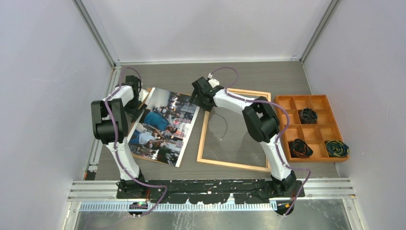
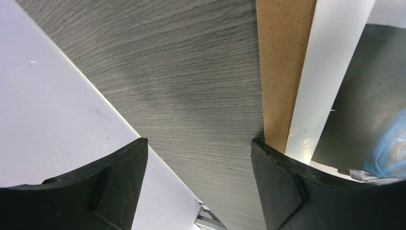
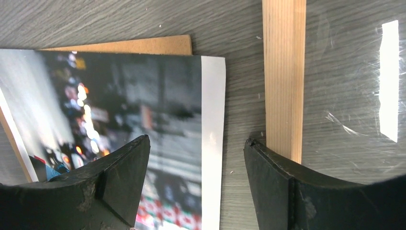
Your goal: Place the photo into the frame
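The photo (image 1: 165,127), a crowd scene with white margins, lies flat on a brown backing board (image 2: 282,72) whose edge shows past it. To its right is the wooden frame (image 1: 203,139) with its clear pane. At the photo's left edge, my left gripper is part open; only bare table shows between its fingers, and the right finger (image 2: 275,177) is against the board's edge. My right gripper stands open over the photo's right margin, its right finger (image 3: 268,167) at the frame's left bar (image 3: 284,81).
An orange compartment box (image 1: 313,132) with several dark coiled bundles stands right of the frame. A white wall (image 2: 57,110) runs close beside the left gripper. Bare table (image 1: 167,74) lies along the back.
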